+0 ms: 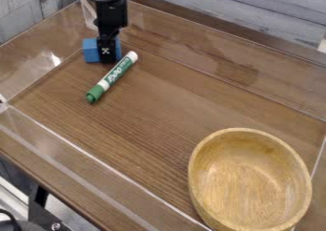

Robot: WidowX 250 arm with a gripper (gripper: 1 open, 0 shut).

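My black gripper (107,44) reaches down from the top of the view onto a small blue block (91,52) at the upper left, shut on it with its fingers over the block. Just below and right of them lies a green cylinder with a white label (112,76), tilted diagonally along the table.
A yellow oval bowl (250,178) sits at the lower right of the wooden table (166,120). The middle and upper right of the table are clear. The table's left edge and back wall border the space.
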